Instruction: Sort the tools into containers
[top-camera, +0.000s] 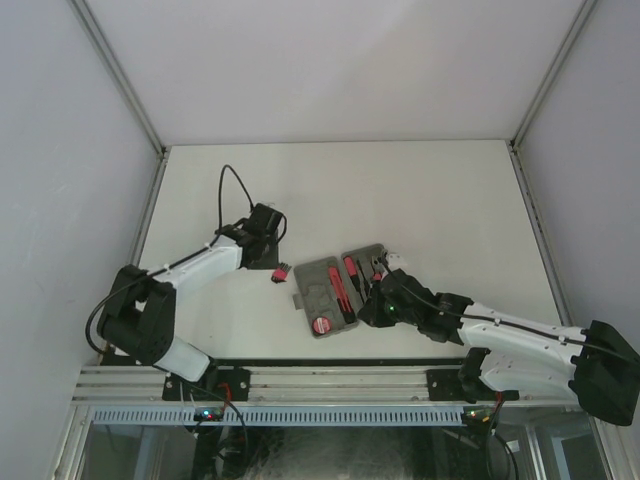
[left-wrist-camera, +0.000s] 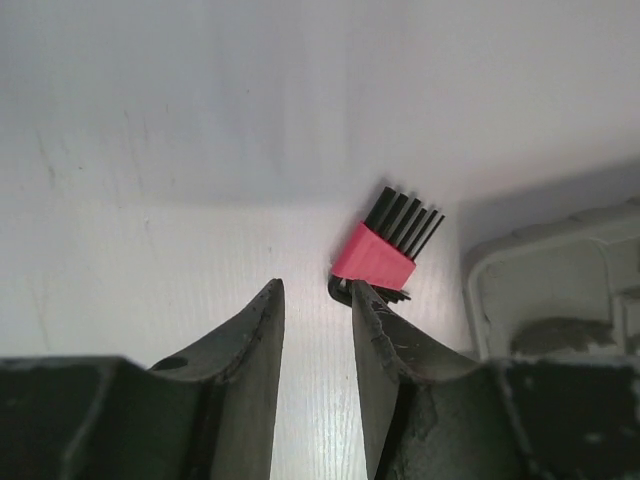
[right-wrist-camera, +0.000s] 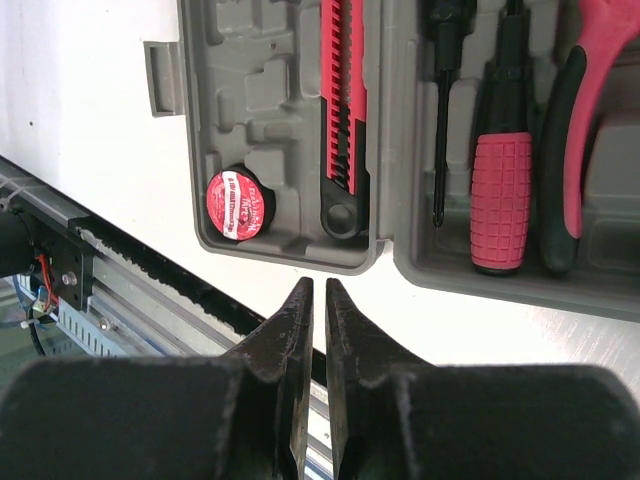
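Note:
A grey toolbox (top-camera: 310, 285) lies open; it holds a red utility knife (right-wrist-camera: 343, 120), a round red tape (right-wrist-camera: 235, 208), a dark screwdriver (right-wrist-camera: 445, 60), a red-handled screwdriver (right-wrist-camera: 500, 195) and red-black pliers (right-wrist-camera: 565, 160). A red hex key set (left-wrist-camera: 372, 258) lies on the table left of it. My left gripper is just short of the set in its wrist view, fingers slightly apart; whether anything is between them is unclear. My right gripper hangs at the box's front edge, fingertips close together, nothing visible between them.
The white table (top-camera: 420, 190) is otherwise clear behind the box and at the sides. A metal rail (top-camera: 330, 412) runs along the front edge.

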